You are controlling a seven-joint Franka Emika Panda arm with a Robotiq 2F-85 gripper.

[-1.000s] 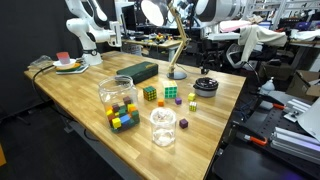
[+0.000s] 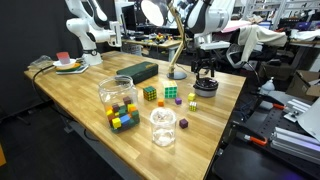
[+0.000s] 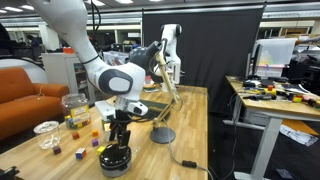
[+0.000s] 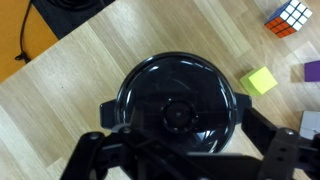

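A black lidded pot (image 4: 180, 105) fills the middle of the wrist view, its dark glass lid and round centre knob facing up, a handle on each side. My gripper is open at the lower edge of that view, above the pot, with its fingers (image 4: 262, 132) apart. From the side, the pot (image 2: 206, 87) stands on the wooden table, and my gripper (image 2: 205, 72) hangs just over the lid. The second exterior view has the gripper (image 3: 118, 132) above the same pot (image 3: 115, 160). Any contact with the knob cannot be made out.
A yellow cube (image 4: 258, 81) and a Rubik's cube (image 4: 287, 17) lie near the pot. Farther along the table stand a clear jar of colored blocks (image 2: 120, 112), an empty clear container (image 2: 163, 128) and a dark green box (image 2: 138, 72). The table's far left holds a white plate with a red cup on it.
Over the last second my gripper has come down toward the pot's lid. The pot and the other things on the table have stayed where they were.
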